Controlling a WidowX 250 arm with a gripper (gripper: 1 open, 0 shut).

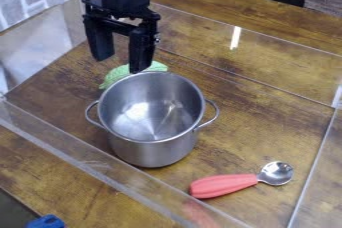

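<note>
My black gripper point(120, 42) hangs open at the upper left, above and behind a steel pot point(150, 132) with two side handles. A green object point(123, 76) lies behind the pot, partly hidden by it. A spoon with a pink handle point(225, 184) and a metal bowl lies to the pot's lower right.
Clear plastic walls edge the wooden work surface point(267, 92). A blue object point(46, 222) sits at the bottom left corner. Bare wood lies to the right of the pot and at its left.
</note>
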